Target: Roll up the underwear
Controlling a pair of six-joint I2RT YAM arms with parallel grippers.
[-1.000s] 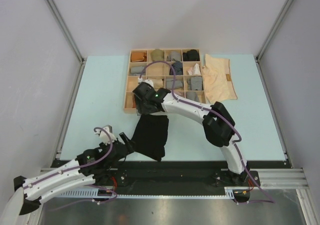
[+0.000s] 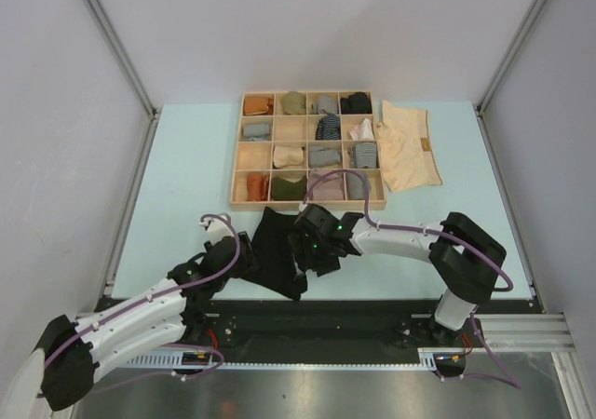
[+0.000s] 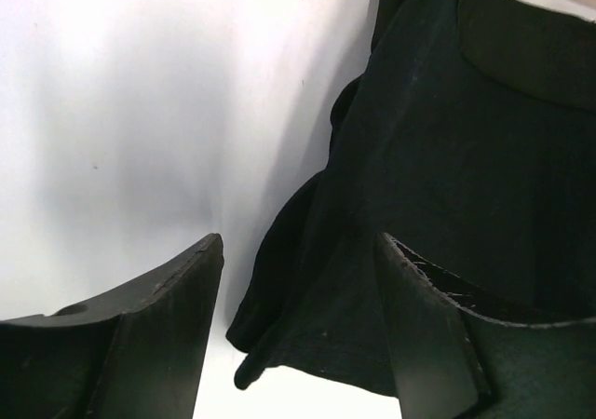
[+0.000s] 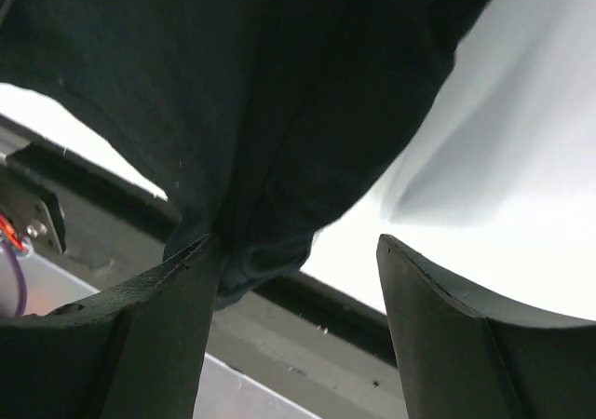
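Dark underwear [image 2: 271, 261] lies spread on the light blue table in the top view, between my two arms. My left gripper [image 2: 241, 252] is at its left side; in the left wrist view its fingers [image 3: 154, 344] are part open over the cloth's edge and bottom corner [image 3: 270, 326]. My right gripper [image 2: 303, 259] is over the right side; in the right wrist view it stands open above the cloth's lower right end [image 4: 261, 242], which reaches the table's front edge.
A wooden divider box [image 2: 252, 158] with folded clothes stands behind the underwear. A peach cloth [image 2: 405, 149] lies right of it. The table's sides are clear.
My right gripper has moved from near the box toward the front, over the cloth's right side. My left gripper has shifted slightly up and right.
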